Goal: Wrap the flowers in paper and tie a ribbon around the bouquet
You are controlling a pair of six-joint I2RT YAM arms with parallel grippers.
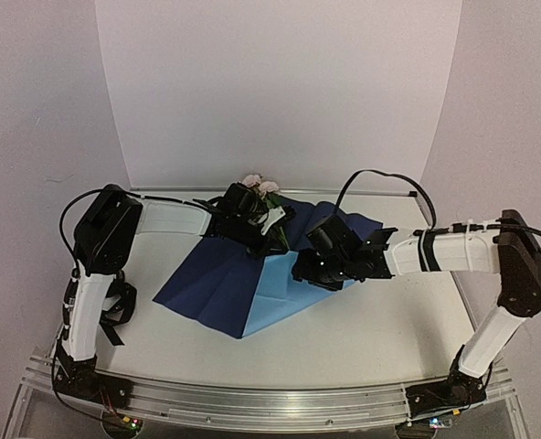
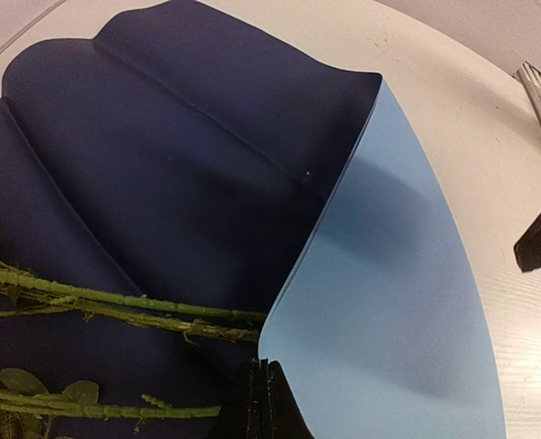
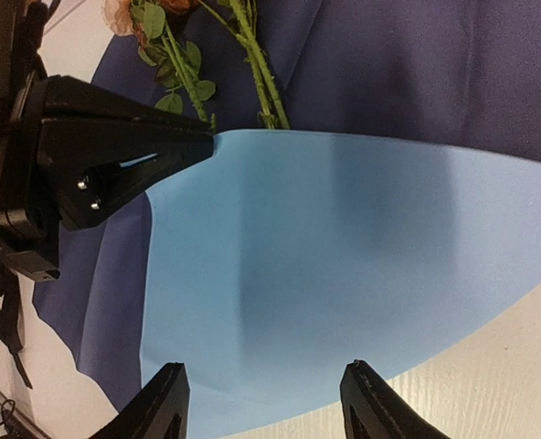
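Note:
The fake flowers (image 1: 259, 184) lie at the back of the wrapping paper, blooms pointing away, with the left arm covering much of them. Their green stems (image 2: 152, 315) run under the folded edge of the paper. The dark-blue paper (image 1: 206, 288) has its front part folded over, showing the light-blue underside (image 3: 316, 265). My left gripper is shut on that folded edge, close to the stem ends. Over the light-blue fold hangs my right gripper, its fingers wide apart and nothing between them. In the top view its fingertips are hard to make out.
A coiled black ribbon (image 1: 117, 305) lies on the left of the table, partly behind the left arm. The two grippers are close together over the paper. Bare table (image 1: 389, 343) shows at the front and right.

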